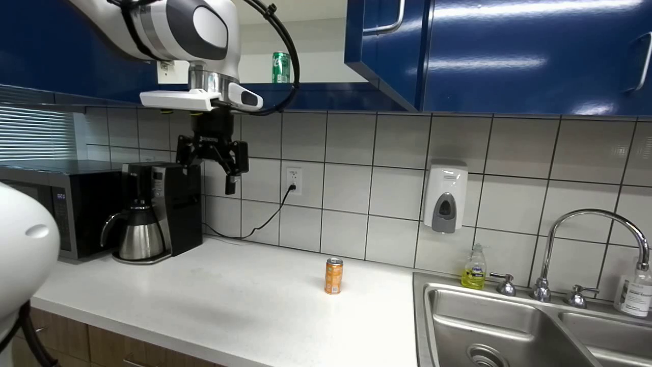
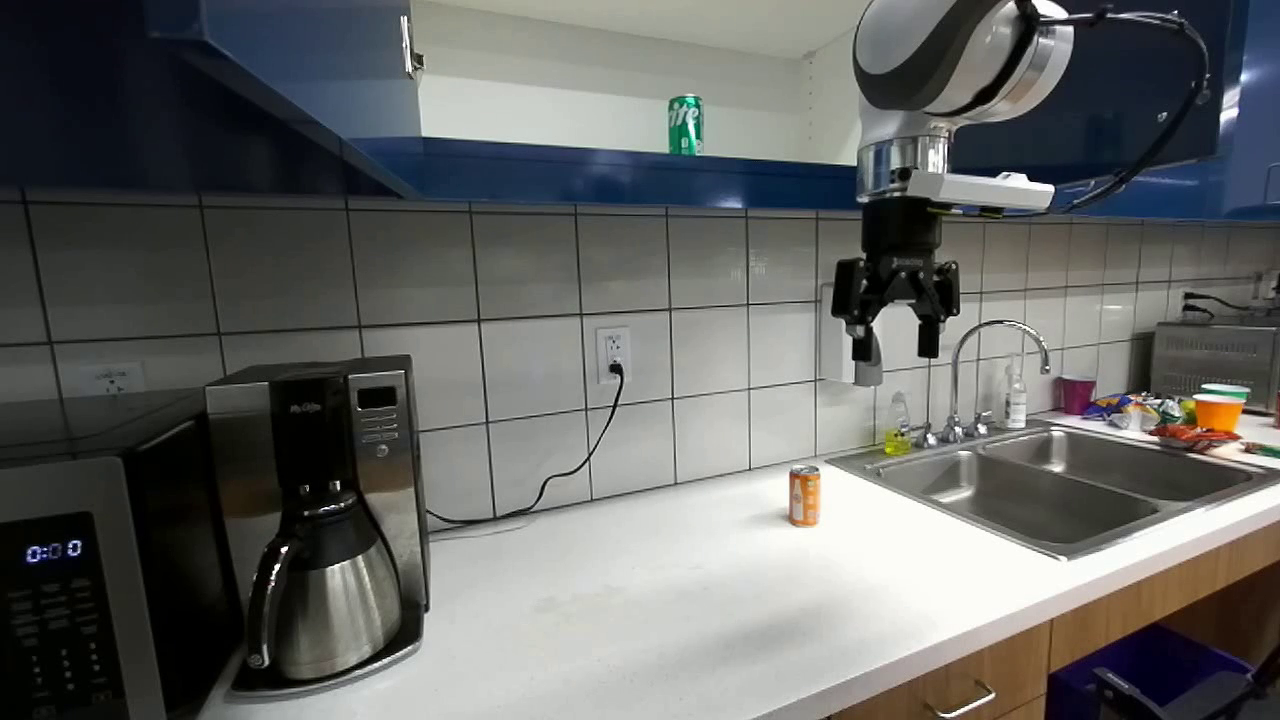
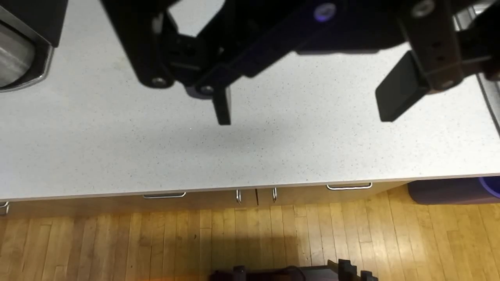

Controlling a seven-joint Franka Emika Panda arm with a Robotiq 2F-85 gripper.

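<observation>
An orange can stands upright on the white counter, between the coffee maker and the sink; exterior view 2 shows the same orange can near the tiled wall. Up in the open blue cabinet stands a green can, seen as well in exterior view 2 as a green can. High above the counter hangs my gripper, pointing down, apart from both cans. In the wrist view the gripper is open, its fingers wide apart with only bare counter below. Neither can is recognisable in that view.
The coffee maker and microwave occupy the left end. To the right lies the steel sink with its faucet. An open blue cabinet door juts out beside the shelf. Much of the counter is clear.
</observation>
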